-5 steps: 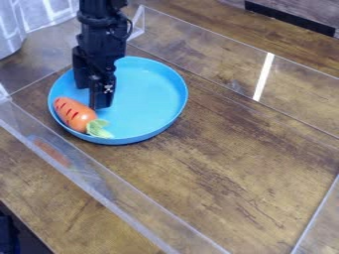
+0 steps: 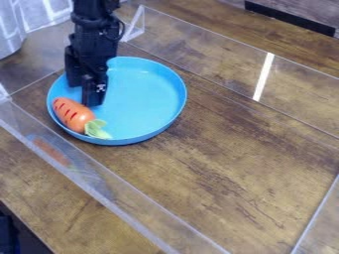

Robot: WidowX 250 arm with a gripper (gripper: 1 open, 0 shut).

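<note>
A black robot gripper [image 2: 85,81] reaches down from the top left over the left side of a blue plate [image 2: 139,99]. Its fingertips hang just above an orange toy carrot [image 2: 75,115] with a pale green top, which lies on the plate's lower left. Whether the fingers are open or shut is hard to make out.
The plate rests on a wooden table [image 2: 232,169] within clear plastic panels. A white translucent object [image 2: 14,30] stands at the top left. The table to the right and below is bare.
The gripper has shifted slightly left over the last second. The carrot and plate look unmoved.
</note>
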